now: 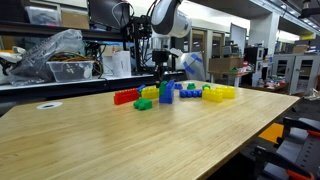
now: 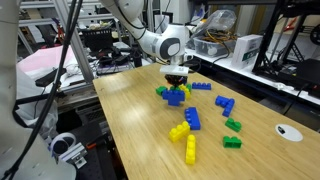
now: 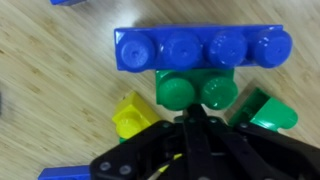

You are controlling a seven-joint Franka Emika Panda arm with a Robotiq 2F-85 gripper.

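Observation:
My gripper is shut, with nothing visible between its fingers. It points down over the bricks, its tips close to a green brick (image 3: 194,88). Against that green brick is a long blue brick (image 3: 200,48); the wrist view does not settle whether they are joined. A second green brick (image 3: 263,110) lies tilted to the right, and a yellow brick (image 3: 134,116) sits to the left. In exterior view 2 the gripper (image 2: 178,84) is just above a blue block (image 2: 174,99) within the cluster. The gap between gripper and bricks is hard to judge.
Red bricks (image 1: 126,97) stand left of the cluster and yellow bricks (image 1: 217,93) right of it. More loose bricks, such as a yellow one (image 2: 191,150) and a blue one (image 2: 192,119), are spread about. The table's near part (image 1: 120,145) is clear.

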